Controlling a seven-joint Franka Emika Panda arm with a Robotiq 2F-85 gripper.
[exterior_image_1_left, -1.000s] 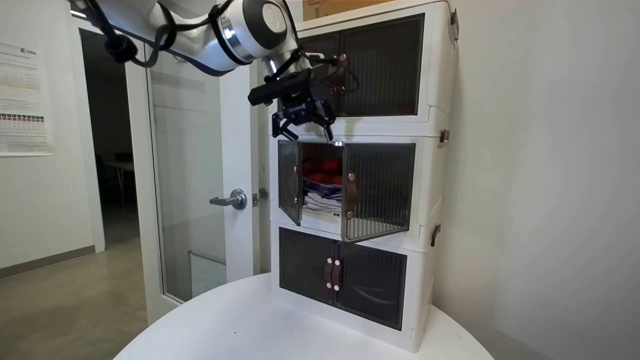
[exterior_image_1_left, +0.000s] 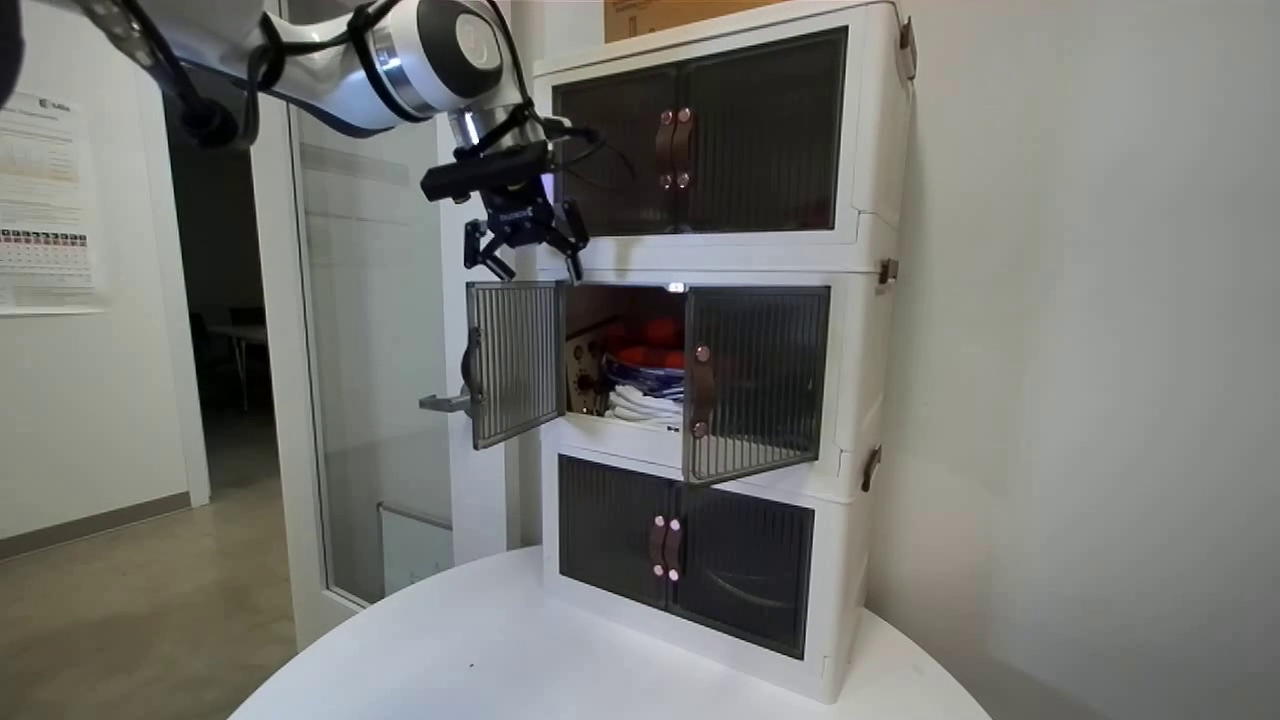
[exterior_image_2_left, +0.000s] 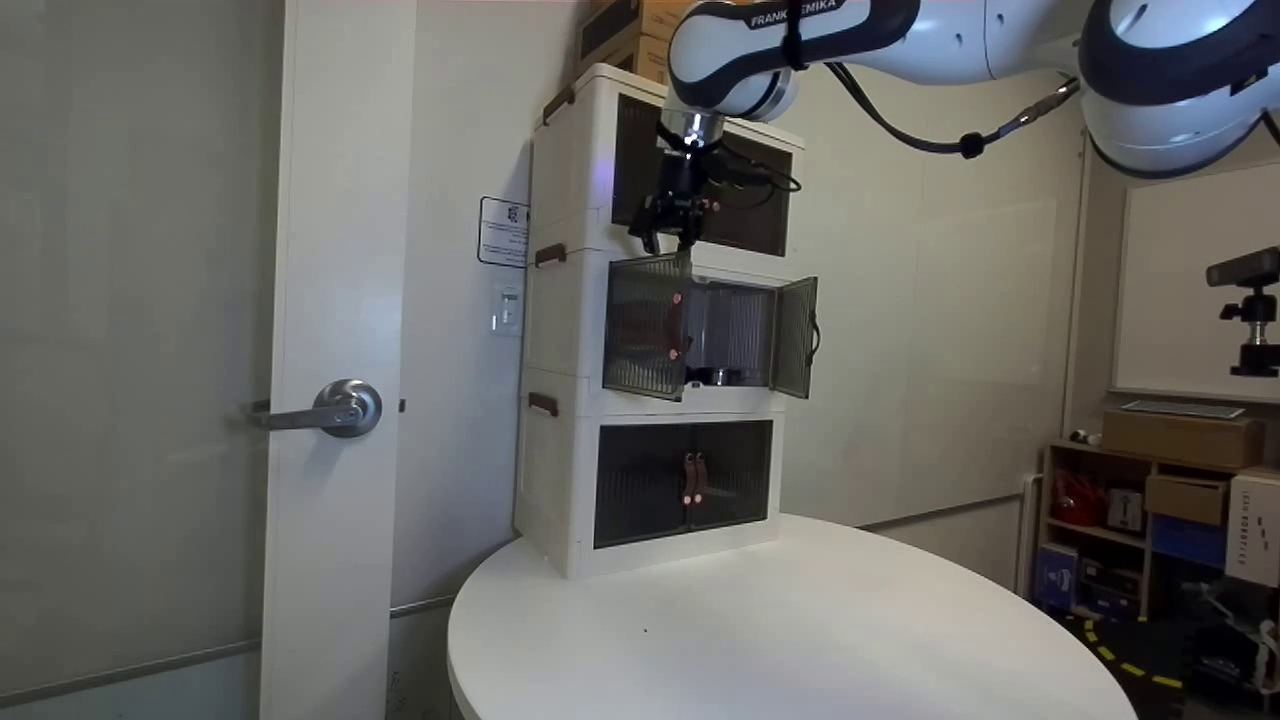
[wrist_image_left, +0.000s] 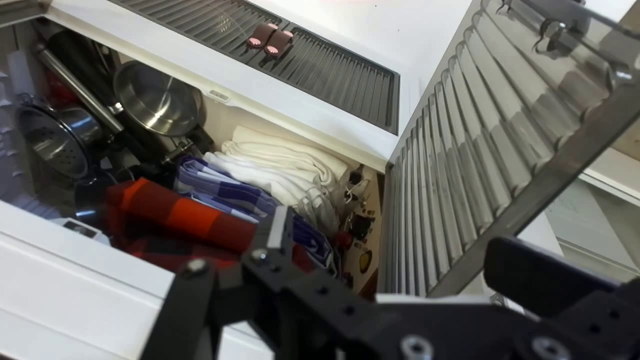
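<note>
A white three-tier cabinet (exterior_image_1_left: 702, 256) has its middle compartment standing open. Its left dark ribbed door (exterior_image_1_left: 518, 360) is swung far out, while the right door (exterior_image_1_left: 758, 378) stands part open. My gripper (exterior_image_1_left: 539, 269) hangs just above the left door, its fingers wide apart. From the wrist, one finger (wrist_image_left: 279, 231) shows on the compartment side and the other finger (wrist_image_left: 540, 273) on the outer side of that door (wrist_image_left: 474, 144). Whether either touches it I cannot tell. Inside lie a red-and-black checked cloth (wrist_image_left: 174, 210), a blue-and-white cloth (wrist_image_left: 231, 186) and white cloths (wrist_image_left: 282, 162).
Metal pots (wrist_image_left: 157, 99) share the compartment with the cloths. Above and below, the top doors (exterior_image_1_left: 762, 132) and bottom doors (exterior_image_1_left: 744, 558) are closed. The round white table (exterior_image_1_left: 576, 660) is clear in front, and a glass room door (exterior_image_1_left: 372, 300) stands to the left.
My gripper has moved left, away from the compartment's middle. The left middle door has swung much wider outward, now covering part of the room door's handle. The right door has stayed put.
</note>
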